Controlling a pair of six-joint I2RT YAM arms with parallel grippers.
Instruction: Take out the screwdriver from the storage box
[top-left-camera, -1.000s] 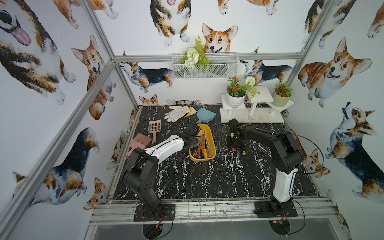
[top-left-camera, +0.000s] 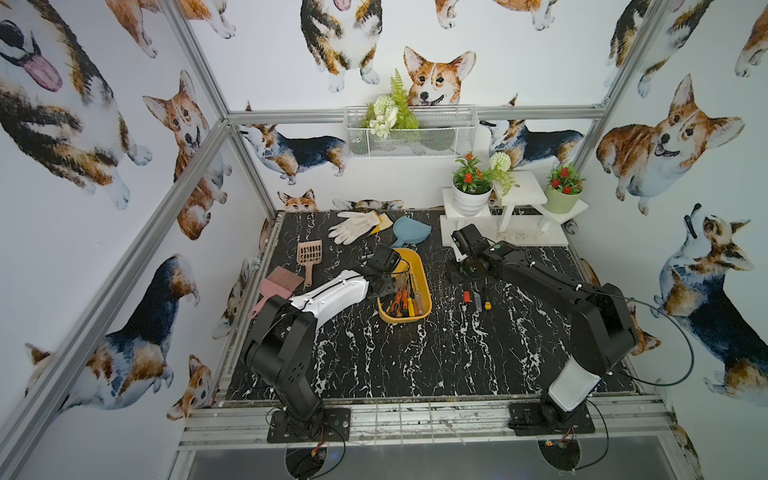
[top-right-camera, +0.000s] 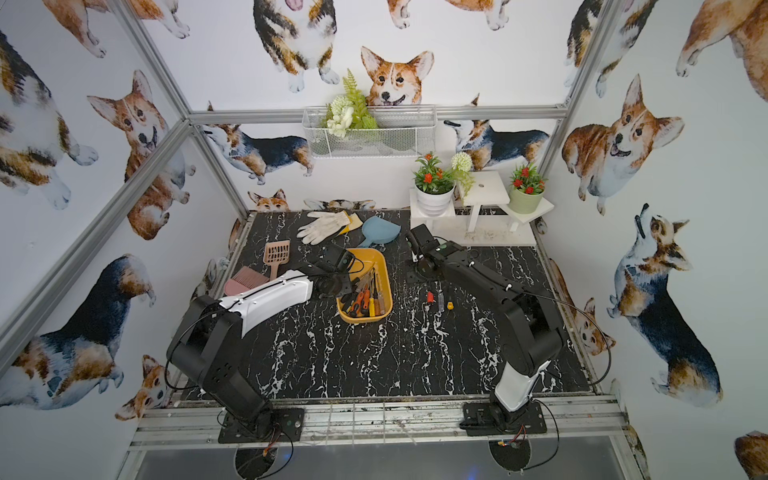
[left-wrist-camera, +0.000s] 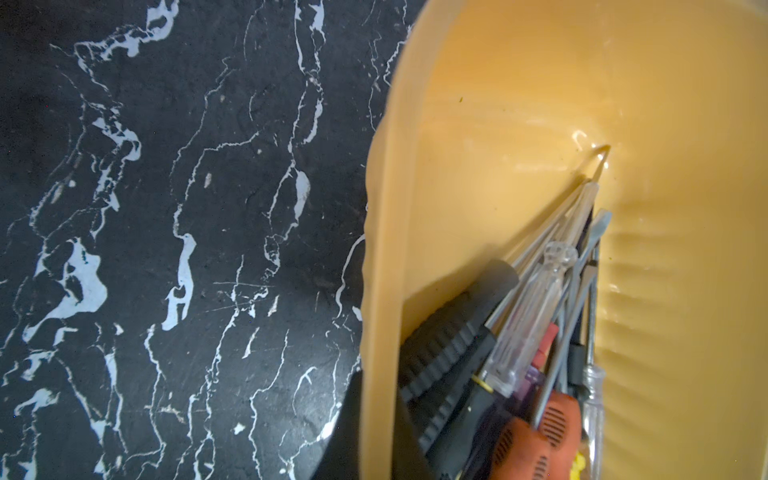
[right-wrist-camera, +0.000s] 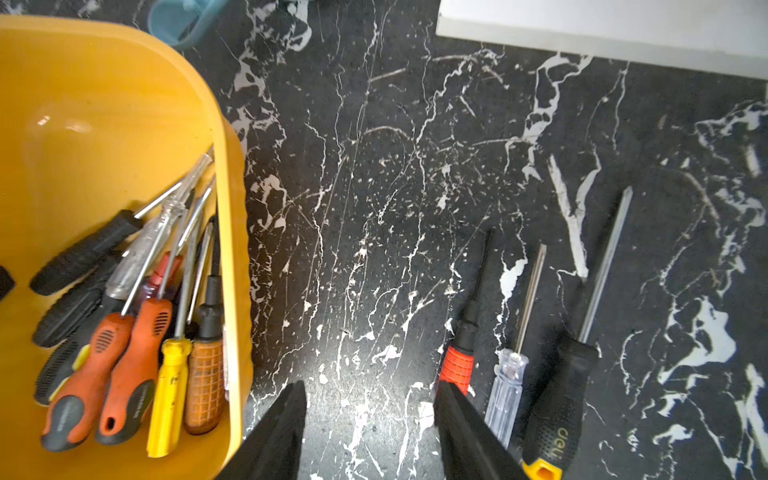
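Note:
A yellow storage box (right-wrist-camera: 232, 320) holds several screwdrivers, among them orange-handled (right-wrist-camera: 132, 376), yellow-handled (right-wrist-camera: 168, 400) and clear-handled ones (left-wrist-camera: 520, 336). To its right on the table lie a red-and-black screwdriver (right-wrist-camera: 456, 364), a small clear one (right-wrist-camera: 504, 400) and a large black one (right-wrist-camera: 560, 400). My right gripper is open above the bare table between box and loose screwdrivers, nothing between its fingers. My left gripper (top-right-camera: 336, 280) hangs over the box's left side; its fingertips are mostly hidden, and whether it is open or shut cannot be made out.
A blue dustpan (top-left-camera: 412, 229), white gloves (top-left-camera: 352, 228), a pink scoop (top-left-camera: 310, 254) and a pink dustpan (top-left-camera: 280, 284) lie around the box. A white stand (top-left-camera: 504, 230) with potted flowers occupies the back right. The front of the table is clear.
My right arm has risen and moved slightly left toward the box, showing more of the loose screwdrivers' handles. The left arm has not visibly moved.

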